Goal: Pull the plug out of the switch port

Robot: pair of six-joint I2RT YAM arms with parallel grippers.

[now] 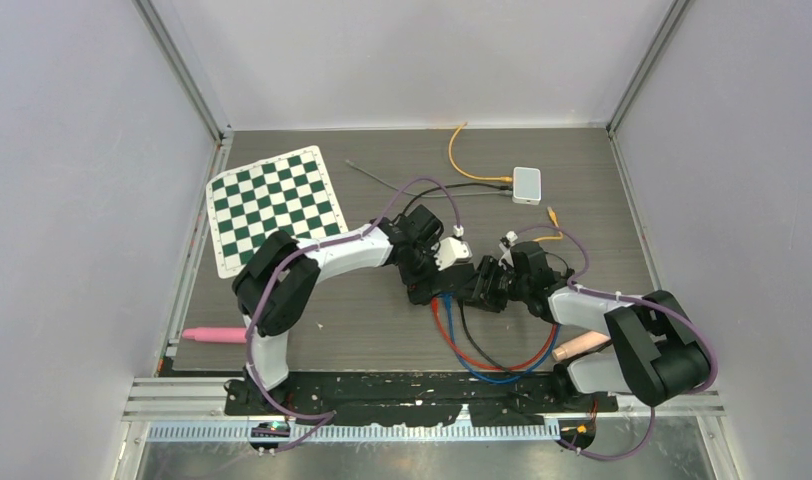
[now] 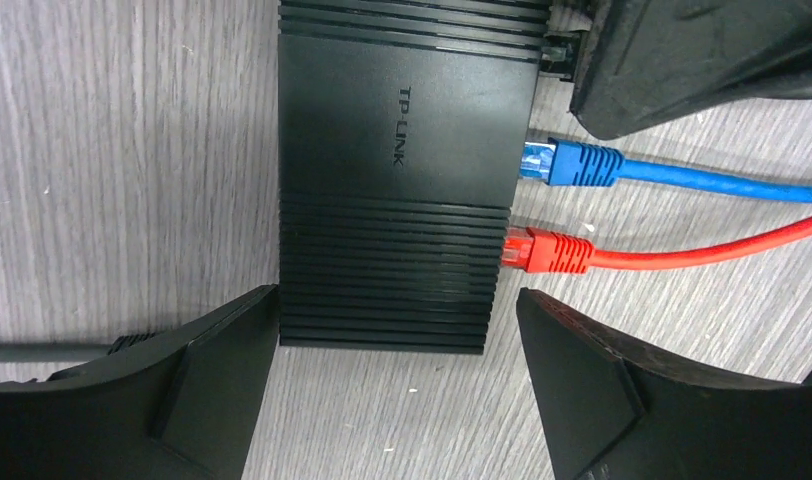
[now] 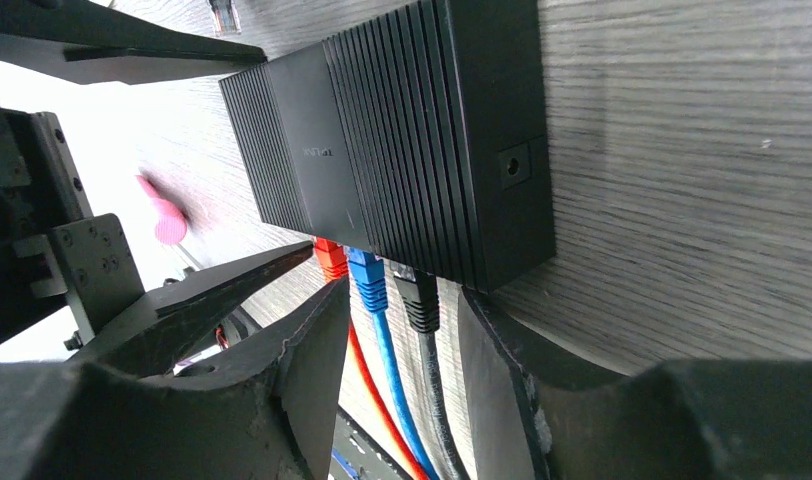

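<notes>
The black switch (image 2: 397, 120) lies flat on the table. Blue plug (image 2: 582, 163) and red plug (image 2: 557, 252) sit along one side of it; beside them, the black plug (image 3: 418, 300) is seated in the same side. My left gripper is open, with fingertips to either side of the switch's left end and a visible gap beside it. In the right wrist view, my right gripper stands open around the black plug, one finger (image 3: 317, 370) toward the blue cable and the other (image 3: 492, 370) opposite. No clear contact with the plug shows.
Red (image 1: 442, 325) and blue cables loop toward the table's front. A white box (image 1: 526, 185) with cables stands behind, a checkerboard (image 1: 272, 205) at back left, and a pink cylinder (image 1: 217, 335) at front left. Both grippers crowd the switch.
</notes>
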